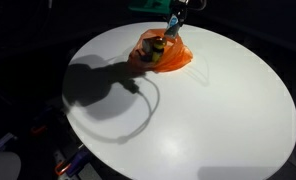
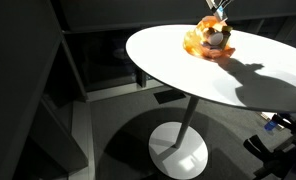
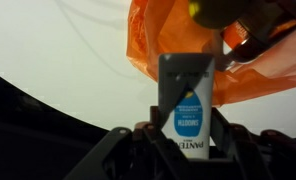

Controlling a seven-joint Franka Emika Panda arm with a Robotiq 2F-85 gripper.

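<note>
A white bottle with a blue label (image 3: pixel 189 120) points forward from between the fingers of my gripper, which is shut on it in the wrist view. Seen from exterior view 1, the bottle (image 1: pixel 172 26) is above the back edge of an orange plastic bag (image 1: pixel 171 58). The bag lies on the round white table and holds several items, among them a dark bottle (image 3: pixel 250 48) and a yellowish round thing (image 3: pixel 216 10). Whether the held bottle touches the bag cannot be told.
The round white table (image 1: pixel 208 115) is bare apart from the bag and the arm's shadow. Its back edge runs close behind the bag. A dark floor (image 2: pixel 118 140) surrounds it.
</note>
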